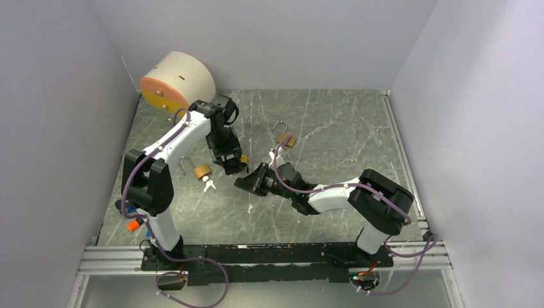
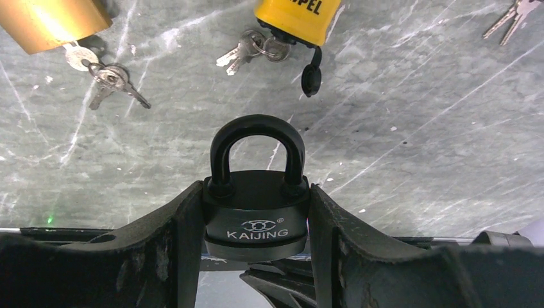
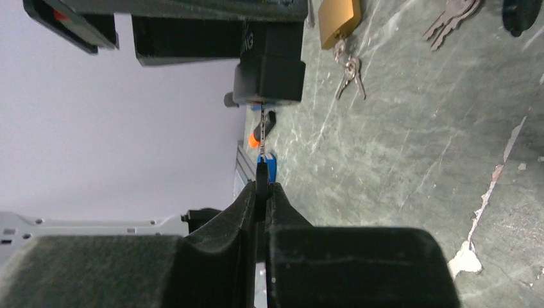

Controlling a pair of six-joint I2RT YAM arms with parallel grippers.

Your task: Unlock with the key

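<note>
A black KAIJING padlock is clamped between the fingers of my left gripper, above the table. Both legs of its shackle enter the body. In the right wrist view the underside of the padlock faces my right gripper, which is shut on the dark head of a key. The thin key blade points at the padlock's underside, and its tip meets or enters the bottom there; how deep, I cannot tell. From the top, my right gripper sits close beside the padlock.
A brass padlock with keys lies to the left, a second one at the back. A yellow padlock with keys lies nearby. A large cylinder stands back left. The right side is free.
</note>
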